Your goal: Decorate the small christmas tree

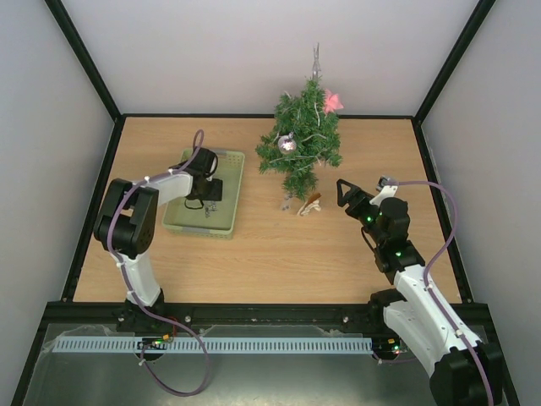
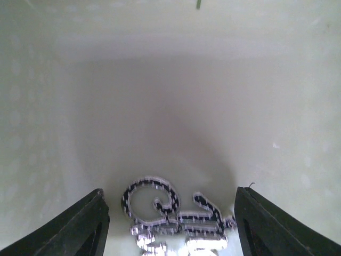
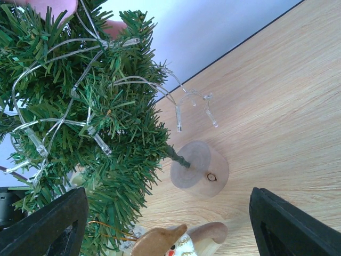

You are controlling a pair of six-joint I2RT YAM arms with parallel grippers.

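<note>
A small green Christmas tree [image 1: 300, 139] stands at the back of the table, carrying a silver ball [image 1: 287, 145], a pink ornament [image 1: 332, 102] and clear string lights. Low on it, in the right wrist view, hangs a brown and white ornament [image 3: 160, 241]. Inside the green basket [image 1: 221, 222] lies a silver, beaded reindeer-like ornament [image 2: 181, 221]. My left gripper is over it, fingers parted on either side, not touching it as far as I can see. My right gripper is open in front of the tree, nothing between its fingers.
The tree stands on a clear round base [image 3: 200, 168]. Basket walls surround the left gripper. The front middle of the table [image 1: 279, 262] is bare, and so is the strip between basket and tree.
</note>
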